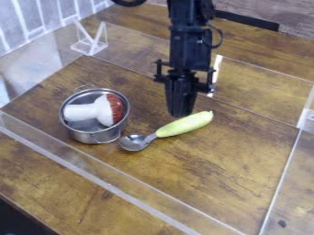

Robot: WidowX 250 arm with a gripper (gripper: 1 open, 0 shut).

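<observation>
A steel pot (86,130) on the wooden table holds a white object (84,113) and a red item at its right side. A metal spoon (138,142) lies right of the pot, and a pale green elongated object (185,123) lies along its handle's line. My black gripper (183,97) hangs just above and behind the green object, pointing down, with nothing visible in it; it looks shut. A thin white item (215,83) is partly hidden behind the arm.
A small clear plastic bracket (91,39) stands at the back left. Clear panels edge the table at left and right. The front and right of the table (221,184) are clear.
</observation>
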